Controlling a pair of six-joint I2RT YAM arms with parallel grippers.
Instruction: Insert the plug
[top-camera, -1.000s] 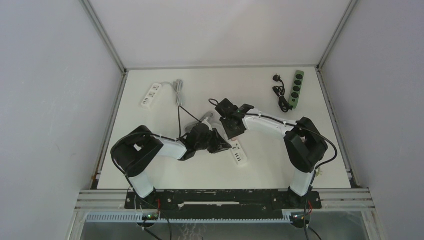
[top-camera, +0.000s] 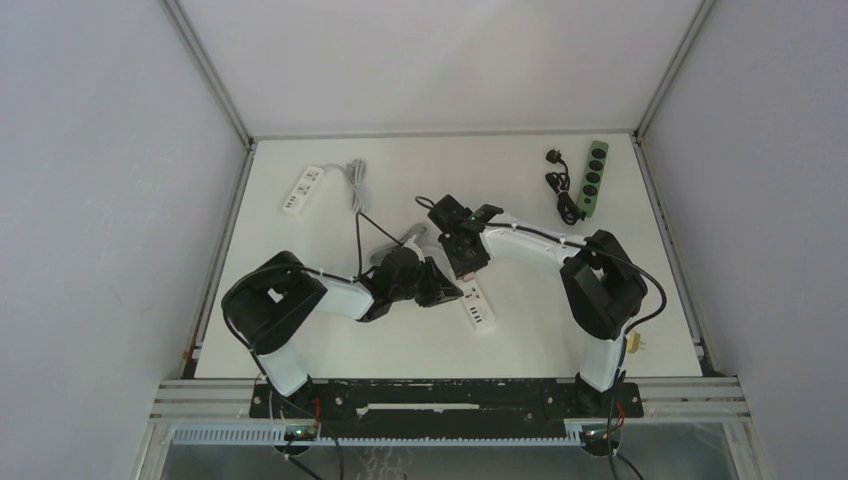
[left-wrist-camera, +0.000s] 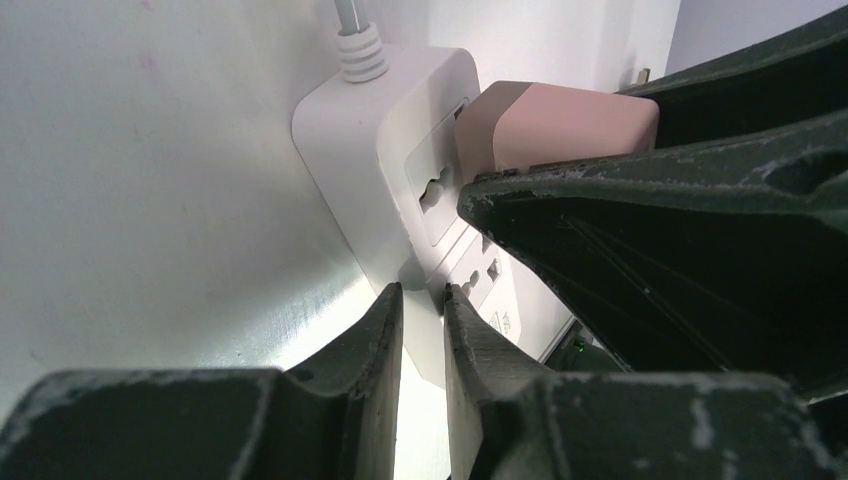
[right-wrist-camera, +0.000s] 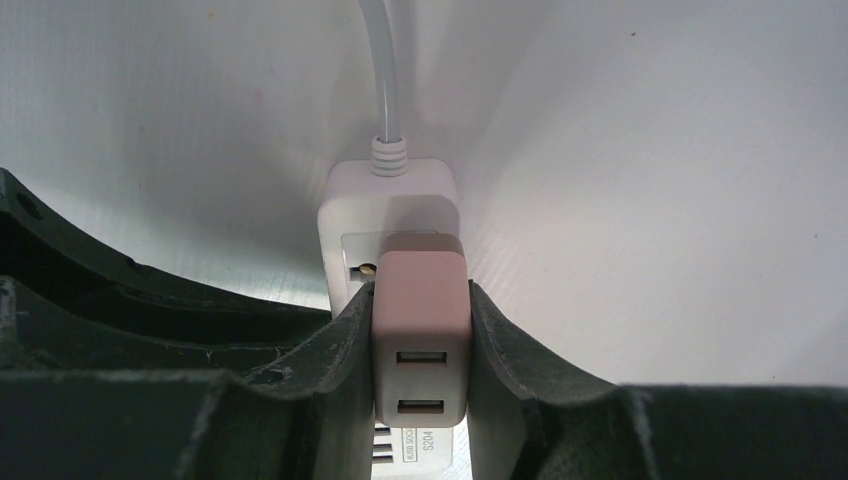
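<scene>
A white power strip (top-camera: 478, 309) lies mid-table; its grey cord leaves the far end. My left gripper is nearly shut, its fingertips against the strip's left side. In the right wrist view, a pinkish plug (right-wrist-camera: 421, 335) sits between the fingers of my right gripper, which is shut on it. The plug is over the socket nearest the cord end, its base close against the strip's face in the left wrist view. Its prongs are hidden, so how deep they sit cannot be told. Beside the plug, an open socket hole (left-wrist-camera: 434, 190) shows.
Another white strip (top-camera: 303, 189) with a coiled cord lies at the back left. A green strip (top-camera: 593, 178) and black cord (top-camera: 564, 195) are at the back right. A yellow object (top-camera: 634, 342) sits by the right arm's base. The front middle is clear.
My right arm has shifted slightly, its elbow a little to the left, and the yellow object shows more. The left arm and the strip look unmoved.
</scene>
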